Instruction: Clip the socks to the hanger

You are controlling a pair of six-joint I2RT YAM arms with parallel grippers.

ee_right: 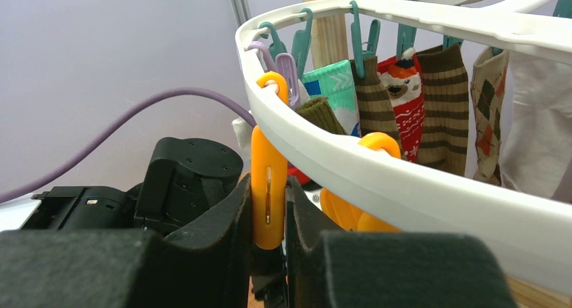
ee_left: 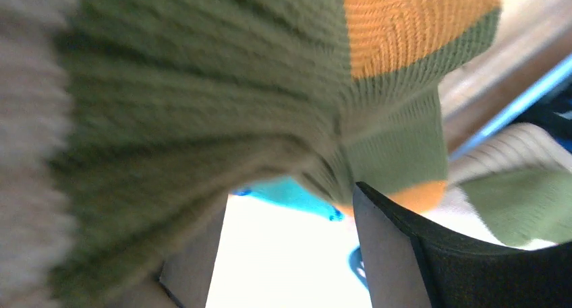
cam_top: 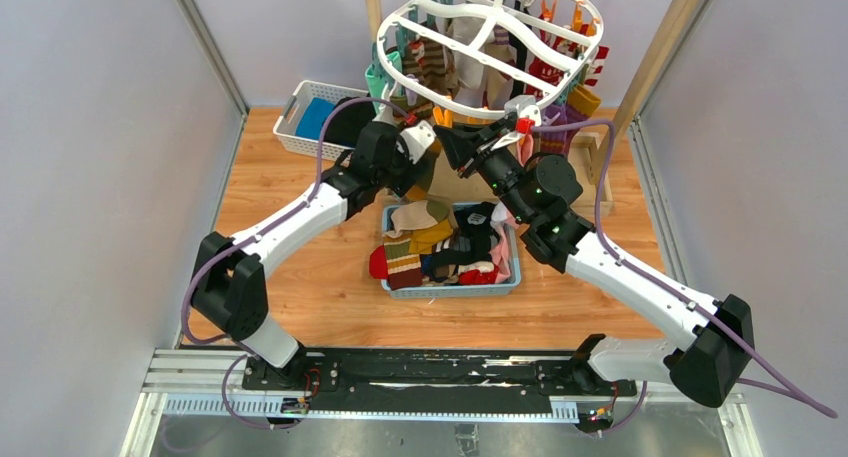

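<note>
My right gripper is shut on an orange clip [ee_right: 268, 217] hooked over the rim of the white hanger [ee_right: 405, 187]. In the left wrist view, an olive sock [ee_left: 222, 65] with an orange patch fills much of the picture, blurred and very close. Its folds narrow towards my left gripper, whose fingers [ee_left: 391, 247] stand apart with a gap between them. The sock hides the tip of one finger. From above, my left gripper [cam_top: 405, 180] is below the hanger's front left rim, close to the right one.
Several clipped socks hang from the hanger. Beneath it, a blue basket [cam_top: 450, 291] holds loose socks. A white basket [cam_top: 312, 143] stands at the back left, and a wooden tray [cam_top: 606, 208] at the right. The left front floor is clear.
</note>
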